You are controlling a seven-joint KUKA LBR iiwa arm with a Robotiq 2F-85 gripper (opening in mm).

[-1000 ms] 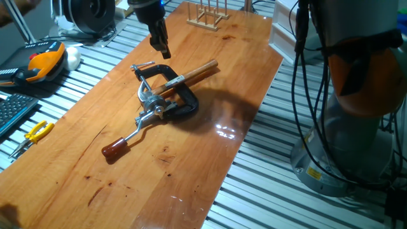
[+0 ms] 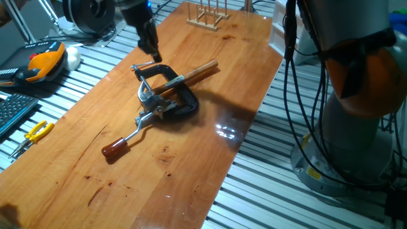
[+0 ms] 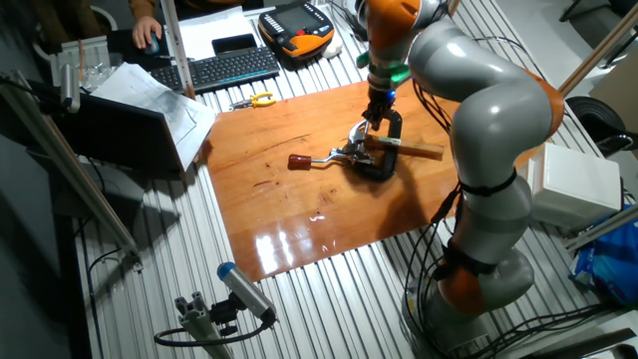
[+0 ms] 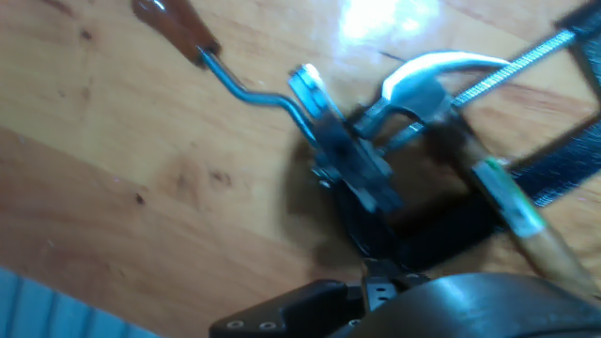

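A black C-clamp (image 2: 187, 102) lies on the wooden table with a hammer (image 2: 202, 71) across it. The hammer's metal head sits among the clamp's parts in the wrist view, its wooden handle (image 4: 554, 258) running down to the right. A cranked metal tool with a red-brown handle (image 2: 115, 149) meets the same cluster. My gripper (image 2: 156, 60) hangs just above the clamp's far end, apart from the hammer handle. Its fingers look closed together, with nothing visible between them. In the wrist view the gripper is partly cut off at the bottom edge.
A wooden rack (image 2: 206, 16) stands at the table's far end. Yellow-handled pliers (image 2: 38, 133), a keyboard (image 3: 234, 70) and an orange-black pendant (image 3: 297, 30) lie beyond the table edge. Bare table (image 2: 127, 197) extends beyond the red-brown handle.
In exterior view 1, my gripper has shifted left and slightly down over the last second. The clamp, hammer and cranked tool have stayed put.
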